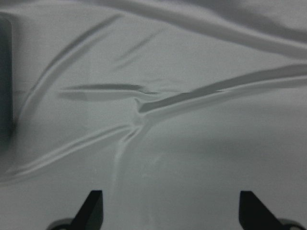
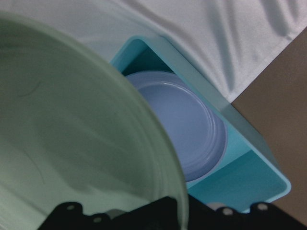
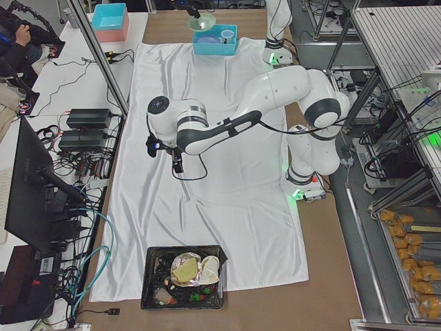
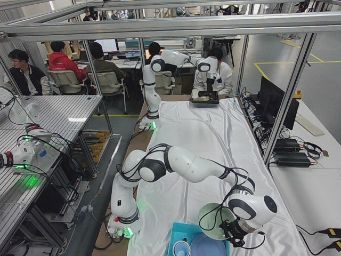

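My right gripper (image 4: 234, 234) is shut on the rim of a pale green plate (image 2: 72, 129), held over the left part of a light blue box (image 4: 177, 234). A blue plate (image 2: 172, 115) lies in that box, and a small cup (image 4: 181, 248) stands beside it. My left gripper hangs open over the white cloth (image 1: 182, 153), nothing between its fingers in the left wrist view.
A black tray (image 3: 153, 289) holding a foil container with yellow contents (image 3: 185, 271) lies at the cloth's far end from the box. A monitor (image 3: 27, 193) and cables line one side. Much of the cloth is clear.
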